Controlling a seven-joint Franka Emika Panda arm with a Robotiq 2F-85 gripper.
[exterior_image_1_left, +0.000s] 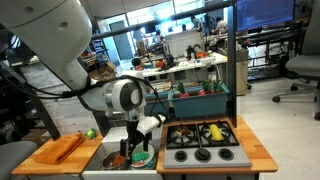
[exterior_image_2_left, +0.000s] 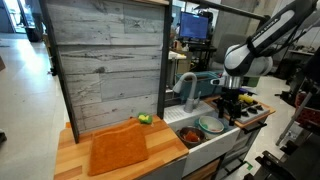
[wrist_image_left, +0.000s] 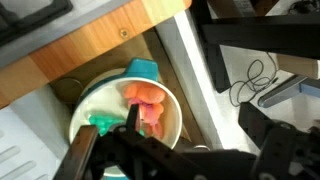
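My gripper is open, its two dark fingers wide apart with nothing held between them. In the wrist view a round pale bowl with a teal edge (wrist_image_left: 140, 73) lies below, partly covered by the left finger. Inside are orange-pink pieces (wrist_image_left: 146, 95) and a green piece (wrist_image_left: 104, 122). From the side, the bowl (exterior_image_2_left: 211, 124) sits in the sink, and the gripper (exterior_image_1_left: 141, 143) is above it. Beside the bowl in the sink is a metal pot (exterior_image_2_left: 190, 136) with something reddish inside.
An orange cloth (exterior_image_2_left: 117, 147) lies on the wooden counter, with a small green-yellow item (exterior_image_2_left: 146, 119) behind it. The stove (exterior_image_1_left: 204, 157) stands right of the sink, bearing a small brownish item and a yellow object (exterior_image_1_left: 216, 132). A blue-green box (exterior_image_1_left: 200, 106) stands behind. The faucet (exterior_image_2_left: 183, 72) rises near the sink.
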